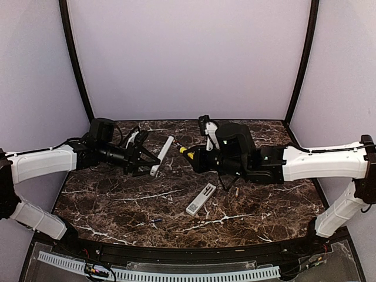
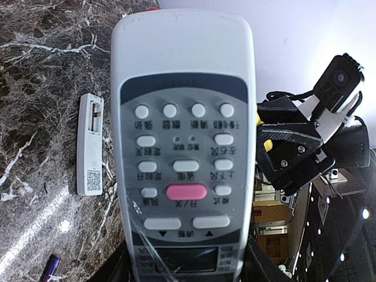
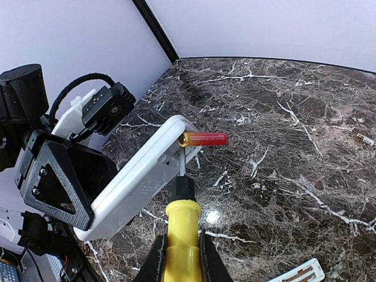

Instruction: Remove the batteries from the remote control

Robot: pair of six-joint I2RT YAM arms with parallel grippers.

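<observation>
My left gripper is shut on the white remote control [image 2: 187, 47], whose button side faces the left wrist camera. In the right wrist view, a red and orange battery [image 3: 205, 139] sticks out sideways at the remote's upper end. My right gripper is shut on a yellow screwdriver [image 3: 183, 223]. Its shaft [image 3: 182, 164] reaches up to the remote beside that battery; whether the hidden tip touches it I cannot tell. Another copper-ended battery [image 3: 367, 140] lies on the table to the right.
A pale flat piece with a QR code [image 1: 201, 200] lies on the marble table [image 1: 117, 205]. In the left wrist view a small dark blue cylinder [image 2: 51, 267] lies near the lower left. Free table surrounds these things.
</observation>
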